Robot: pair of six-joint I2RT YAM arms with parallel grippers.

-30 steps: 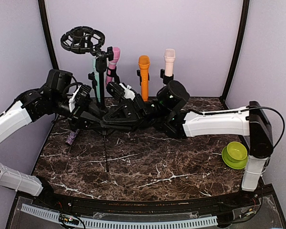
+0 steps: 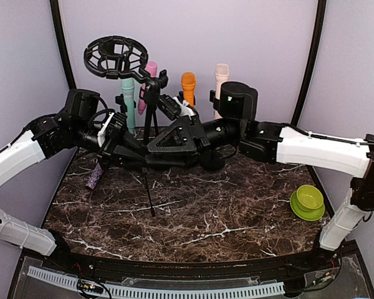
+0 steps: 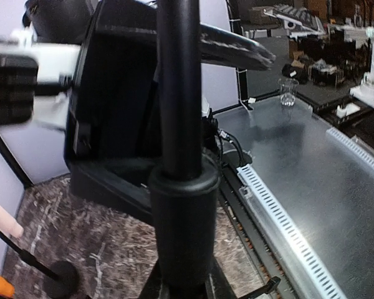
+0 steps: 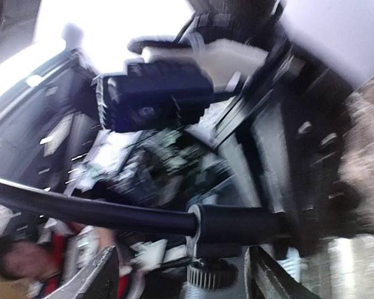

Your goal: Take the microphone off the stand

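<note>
A round, empty cage-like mount (image 2: pixel 115 57) sits at the top of a black stand, upper left in the top view. My left gripper is shut on the stand's pole (image 3: pixel 182 93), which runs down the middle of the left wrist view. Close beside it, my right gripper is open. A ribbed knob (image 4: pixel 212 274) on the stand's joint shows between the right fingertips, apart from both; its depth between them is hard to judge. A thin boom rod (image 4: pixel 87 208) enters that joint from the left. Both arms hide much of the stand in the top view.
Turquoise (image 2: pixel 128 103), pink (image 2: pixel 151 70), orange (image 2: pixel 188 87) and pale (image 2: pixel 221 78) microphones stand along the back wall. A green bowl (image 2: pixel 310 198) is at the right. A purple glittery object (image 2: pixel 94 177) lies at the left. The front marble surface is mostly clear.
The cage mount now stands slightly further to the right and less level than a second ago. My right arm's wrist has risen and its elbow has moved to the right.
</note>
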